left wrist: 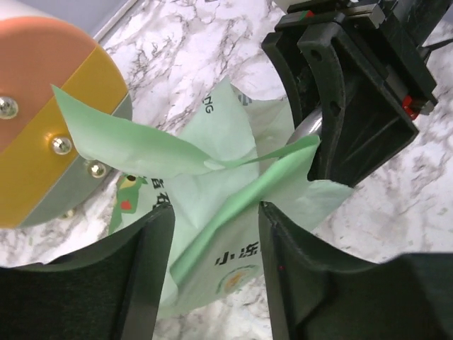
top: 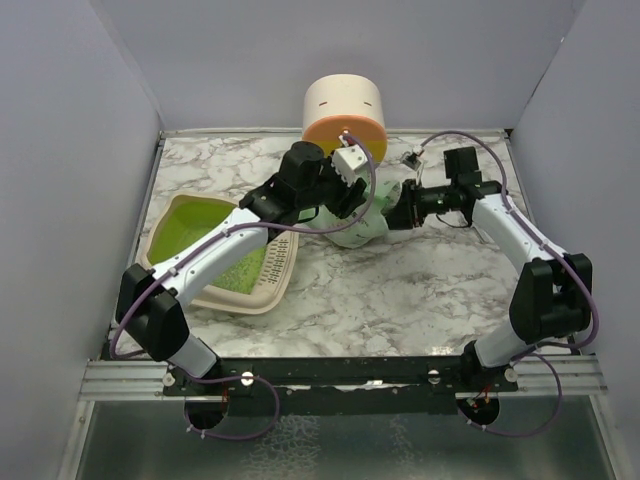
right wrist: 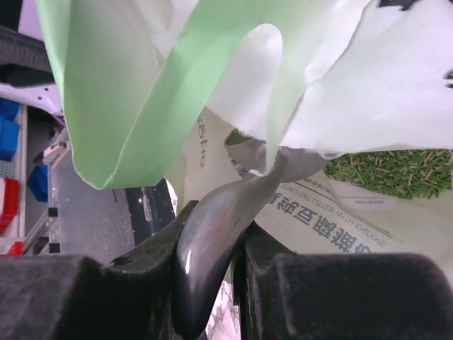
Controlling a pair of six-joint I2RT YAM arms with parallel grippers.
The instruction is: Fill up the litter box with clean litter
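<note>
The pale green litter bag (top: 350,230) stands torn open at the table's middle, green pellets (right wrist: 386,173) showing inside in the right wrist view. Right of it, my right gripper (top: 405,205) reaches to the bag's top; a smooth grey metal piece (right wrist: 216,248) shows between its black fingers, and its exact finger state is unclear. My left gripper hangs over the bag's left side, fingers apart with bag material visible between them. The cream-rimmed litter box (top: 268,298) with a green base lies at the left, partly under the left arm.
A cylindrical container (top: 340,100) with an orange face (left wrist: 35,49) stands behind the bag at the back. The marble table (top: 370,310) is clear at the front middle and right.
</note>
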